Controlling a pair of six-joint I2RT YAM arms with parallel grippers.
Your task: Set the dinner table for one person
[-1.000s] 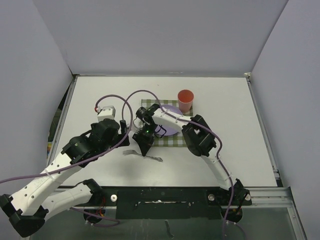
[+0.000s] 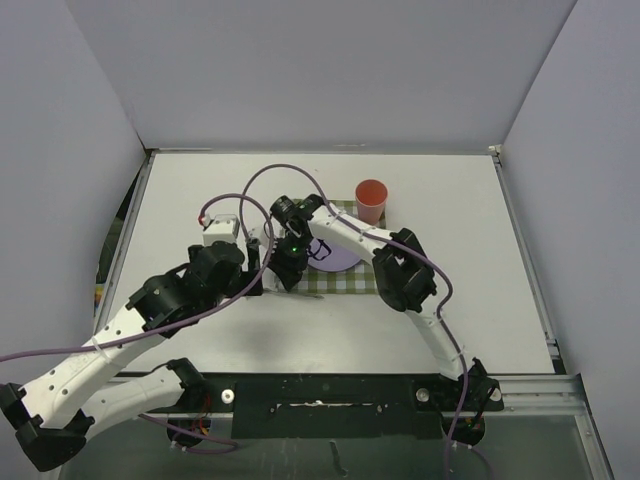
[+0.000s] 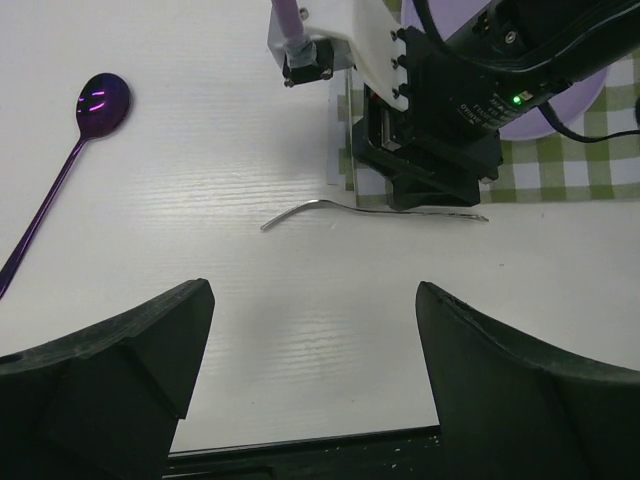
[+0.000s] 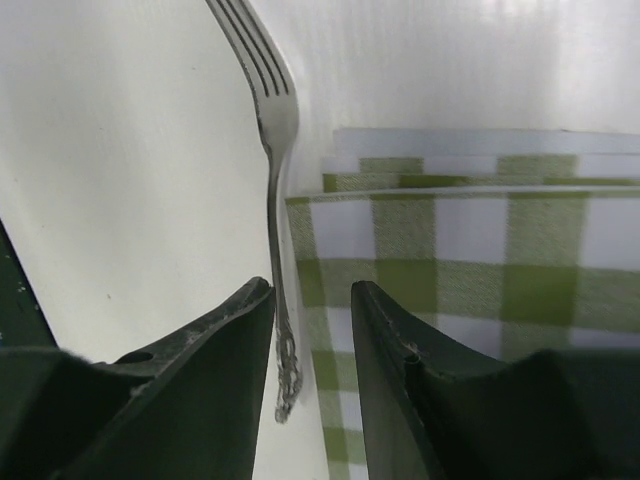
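Note:
A silver fork (image 2: 308, 295) lies along the near edge of the green-and-white checked placemat (image 2: 345, 284). In the right wrist view, the handle of the fork (image 4: 273, 215) runs into the space between my open fingers, with the tines beyond. My right gripper (image 2: 288, 277) is low over the fork, at the mat's near left corner. To its left is my left gripper, its fingers apart with only bare table between them. The purple plate (image 2: 338, 255) sits on the mat, partly covered by my right arm. A dark purple spoon (image 3: 103, 106) rests on the table in the left wrist view.
A red cup (image 2: 370, 200) stands at the mat's far right corner. My two grippers are close together. The table is clear on the right and along the front. My left arm covers part of the left side.
The fork and my right gripper have moved away from the front edge, up to the mat. The right fingers have parted. My left gripper has shifted slightly to the right and nearer the front.

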